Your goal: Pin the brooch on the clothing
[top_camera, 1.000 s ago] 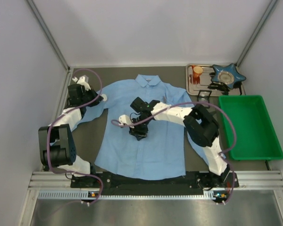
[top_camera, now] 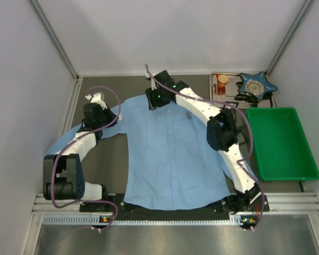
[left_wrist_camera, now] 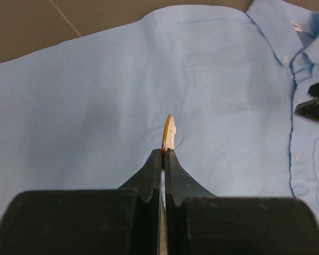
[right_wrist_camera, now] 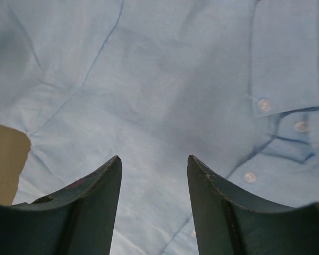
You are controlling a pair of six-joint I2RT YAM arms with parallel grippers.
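A blue shirt [top_camera: 151, 159] lies spread on the table, collar at the back. My left gripper is shut at its tips on the thin round brooch [left_wrist_camera: 170, 130], seen edge-on with its pin sticking out to the right, over the shirt's left shoulder. My right gripper is part open above the shirt near the collar, with nothing visible between its fingers; in the left wrist view its dark fingertips show at the right edge.
A metal tray [top_camera: 234, 81] with an orange cup [top_camera: 222, 81] and a blue star-shaped dish [top_camera: 266, 82] stands at the back right, a green bin [top_camera: 284, 143] at the right.
My right arm has moved from the shirt's middle up toward the collar. My left gripper has moved slightly toward the front with the brooch. The shirt's lower part has shifted right since about a second ago.
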